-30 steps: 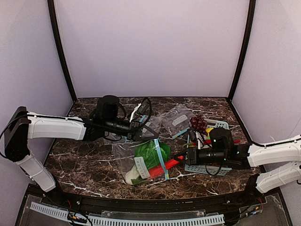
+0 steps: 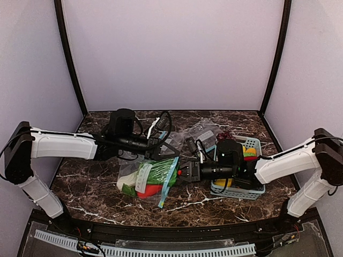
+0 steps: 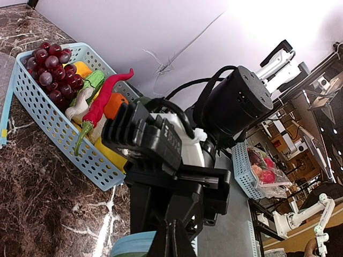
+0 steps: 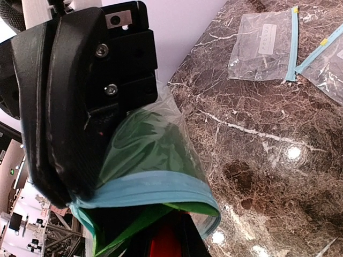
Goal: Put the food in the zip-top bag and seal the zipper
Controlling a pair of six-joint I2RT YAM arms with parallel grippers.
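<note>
The zip bag (image 2: 144, 174) holds green leaves, something white and a red item low on the table, its blue zipper strip along the right end. My left gripper (image 2: 171, 152) is shut at the upper end of that strip; in the left wrist view its fingertips (image 3: 169, 235) are beside the blue edge. My right gripper (image 2: 182, 172) is at the bag's mouth, shut on a red item (image 4: 166, 241) that reaches into the bag; its fingers are partly hidden by the bag in the right wrist view.
A blue basket (image 3: 43, 107) with grapes (image 3: 53, 75), a red chili (image 3: 107, 96) and other produce stands on the right. More empty bags (image 4: 260, 45) lie at the back of the table. Bare marble is at the front.
My right gripper has moved left, pushing the red item further into the bag; the bag's lower part has swung left. The left gripper has barely moved.
</note>
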